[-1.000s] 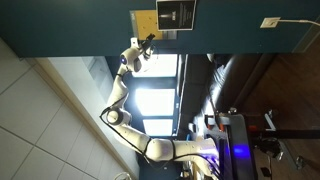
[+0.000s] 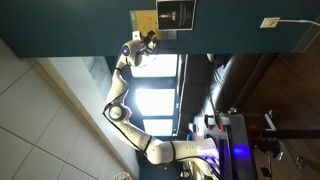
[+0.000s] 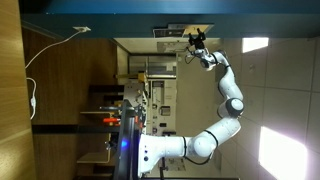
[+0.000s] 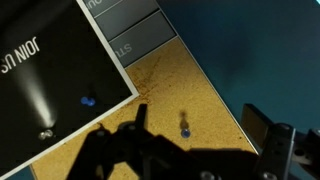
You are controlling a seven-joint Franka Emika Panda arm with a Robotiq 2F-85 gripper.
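Note:
In the wrist view, a cork board (image 4: pixel 165 80) carries a black poster (image 4: pixel 60 60) with white lettering. A small dark-blue pin (image 4: pixel 185 131) sits on bare cork between the two spread fingers of my gripper. Another blue pin (image 4: pixel 87 101) and a pale one (image 4: pixel 45 134) are on the poster. My gripper is open and holds nothing; whether the fingertips touch the board cannot be told. Exterior view 1, which is turned sideways, has the arm stretched to the cork board (image 2: pixel 147 20), with the gripper (image 2: pixel 149 42) close to its edge.
A blue-green wall (image 2: pixel 80 28) surrounds the board. In exterior view 1, a white cable runs from an outlet (image 2: pixel 270 22) on the wall. The robot's base stands by a dark cart (image 2: pixel 240 145) with small items around it. Bright windows (image 2: pixel 154 102) lie behind the arm.
The wrist has shifted and tilted slightly near the board over the last second. The rest of the arm has shifted slightly too, while the board and the poster look unchanged.

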